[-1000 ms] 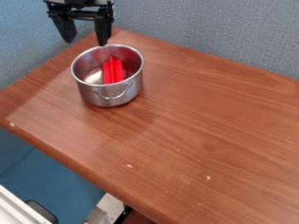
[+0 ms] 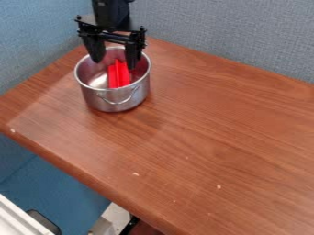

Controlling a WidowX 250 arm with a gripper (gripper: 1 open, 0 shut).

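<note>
A steel pot (image 2: 113, 97) with a wire handle stands on the wooden table at the upper left. Inside it lies a long red object. My black gripper (image 2: 112, 51) is over the pot's mouth, its fingers open, one on each side above the red object. The fingertips are partly hard to make out against the pot.
The wooden table (image 2: 208, 138) is bare to the right and in front of the pot. Grey-blue padded walls border it at the back and left. A white object (image 2: 15, 220) lies beyond the table's lower-left edge.
My gripper has moved down and to the right, from above the pot's back left to over its mouth. The pot and red object look unmoved.
</note>
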